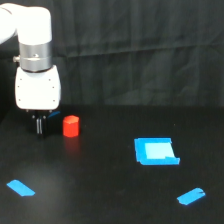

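At the left of the view hangs my white arm, with the dark gripper (pixel 40 124) at its lower end, just above or at the black table. Its fingers are small and dark against the black background, so how they stand is hard to make out. A red block (pixel 71 126) sits on the table a short way right of the gripper, apart from it in this view.
A white square bordered with blue tape (pixel 143 152) lies right of centre. Blue tape strips mark the front left (pixel 20 188) and front right (pixel 191 196). Between them the table is clear. A black curtain (pixel 140 55) hangs behind.
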